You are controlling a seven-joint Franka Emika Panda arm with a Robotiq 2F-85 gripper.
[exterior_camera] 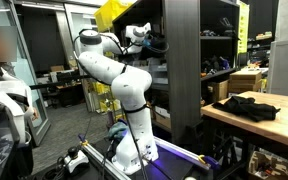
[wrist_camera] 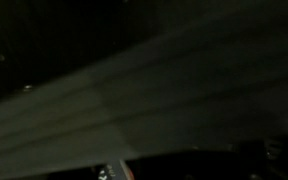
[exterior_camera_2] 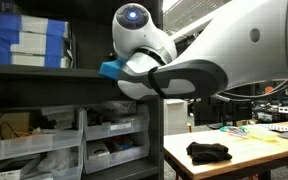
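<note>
My white arm (exterior_camera: 129, 90) rises from its base and bends over at the top. Its wrist end (exterior_camera: 136, 38) is beside the upper part of the tall dark shelving (exterior_camera: 186, 70). In the second exterior view the arm (exterior_camera_2: 144, 45) fills the upper right, and its wrist hides whatever is beyond it. The gripper's fingers cannot be made out in any view. A broad grey band (wrist_camera: 134, 105), blurred and very dark, crosses the wrist view close to the lens. Whether anything is between the fingers does not show.
A black cloth (exterior_camera: 246, 107) lies crumpled on the wooden table (exterior_camera: 284, 125) to the right. Blue-and-white boxes (exterior_camera_2: 32, 45) stand on the upper shelf, with clear drawers (exterior_camera_2: 29, 148) below. A dark upright panel (exterior_camera_2: 92, 35) stands close to the arm.
</note>
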